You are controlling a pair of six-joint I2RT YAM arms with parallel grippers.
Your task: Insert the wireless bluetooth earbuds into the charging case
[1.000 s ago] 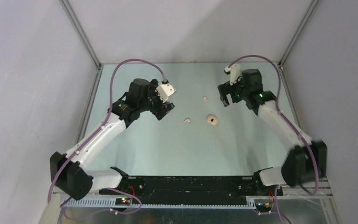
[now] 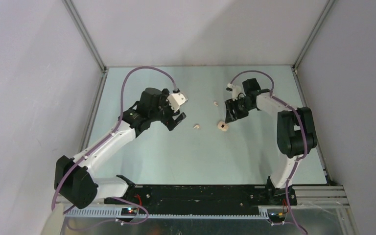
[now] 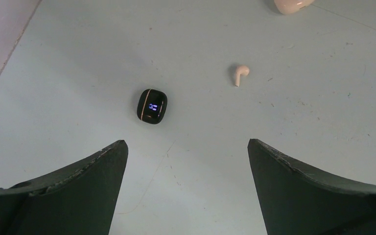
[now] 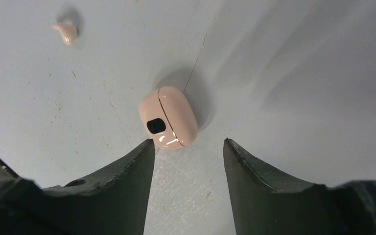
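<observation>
Shut and lying on the table, the pink charging case (image 2: 223,126) shows a small black window and a lid seam; in the right wrist view the case (image 4: 169,117) sits just beyond my fingertips. One pink earbud (image 2: 196,126) lies left of it, and another earbud (image 2: 215,103) lies behind it. My right gripper (image 2: 231,113) hovers close to the case, its fingers parted and empty. Over the left half hangs my left gripper (image 2: 176,121), wide open and empty, with the earbud (image 3: 242,73) ahead of it in the left wrist view.
A small black case with a lit display (image 3: 152,106) lies near my left gripper; the top view hides it behind that arm. Bare table (image 2: 186,159) stretches across the front, ending at a dark front edge (image 2: 200,191).
My right gripper has come leftward and forward, down to the pink case. The left gripper has shifted slightly right and forward. The case and both earbuds have stayed put.
</observation>
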